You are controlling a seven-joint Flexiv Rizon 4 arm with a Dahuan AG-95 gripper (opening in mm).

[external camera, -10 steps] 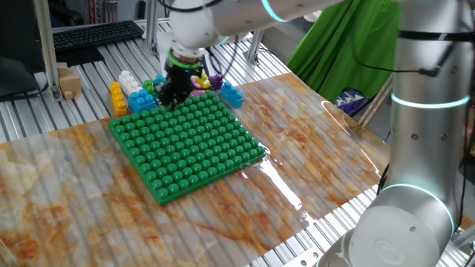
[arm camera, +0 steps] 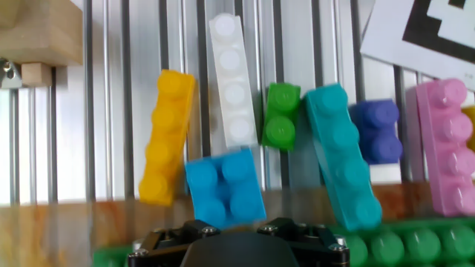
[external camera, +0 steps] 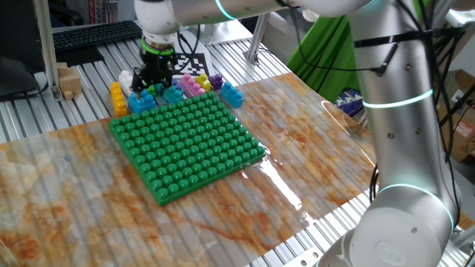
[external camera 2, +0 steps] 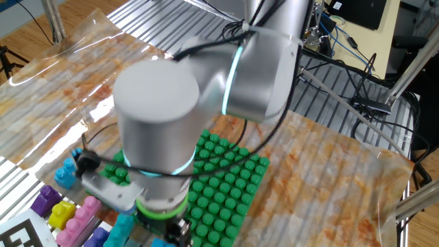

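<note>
My gripper is at the bottom edge of the wrist view, its dark fingers spread wide and no brick seen between them. In exterior view 1 the gripper (external camera: 154, 76) hangs over the row of bricks behind the green baseplate (external camera: 185, 144). Just ahead of it in the wrist view lies a blue square brick (arm camera: 225, 188). Around that are a yellow brick (arm camera: 168, 137), a white brick (arm camera: 234, 81), a small green brick (arm camera: 281, 116), a teal brick (arm camera: 344, 156), a purple-blue brick (arm camera: 377, 131) and a pink brick (arm camera: 447, 148). The baseplate's studs are bare where visible.
Wooden blocks (external camera: 69, 80) stand left of the bricks. A marker sheet (arm camera: 427, 37) lies behind them. Purple (external camera 2: 46, 200), yellow (external camera 2: 62, 215) and light-blue (external camera 2: 66, 174) bricks extend the row. The marbled sheet (external camera: 82, 193) around the baseplate is clear.
My arm and gripper have swung left along the brick row and a little backward, away from the baseplate's rear edge. The bricks and the baseplate have stayed put.
</note>
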